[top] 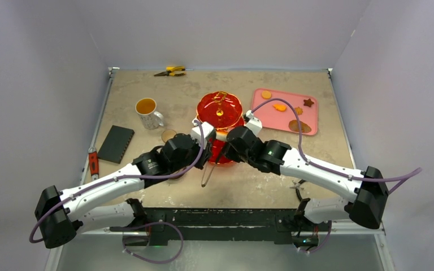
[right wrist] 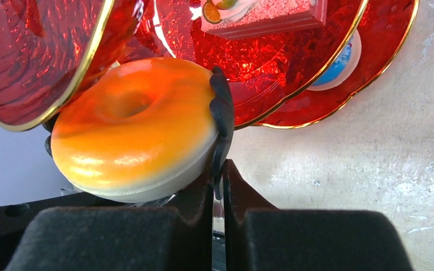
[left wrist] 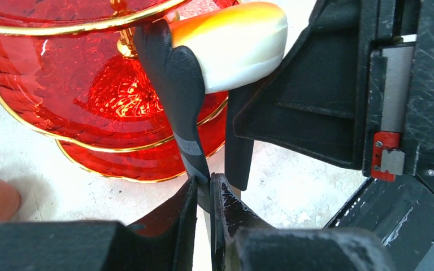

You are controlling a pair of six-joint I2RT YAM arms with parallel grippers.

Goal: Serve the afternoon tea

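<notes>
An orange-topped white doughnut [right wrist: 133, 124] is held between the black tips of a pair of tongs [left wrist: 186, 116], beside the tiers of a red, gold-rimmed stand [top: 219, 107]. In the right wrist view my right gripper is shut on one tong arm. My left gripper's fingertips [left wrist: 192, 189] are close together around the other arm; whether they press on it is hard to tell. The tongs' silver end [top: 204, 184] points toward the front. A pink cake slice [right wrist: 263, 20] lies on one of the stand's tiers.
At the back right is a pink tray [top: 260, 101] with several small snacks. A mug [top: 148, 114], a dark notebook [top: 116, 144] and a red-handled tool [top: 93, 162] are on the left; pliers [top: 172, 71] lie at the back. Both arms crowd the middle.
</notes>
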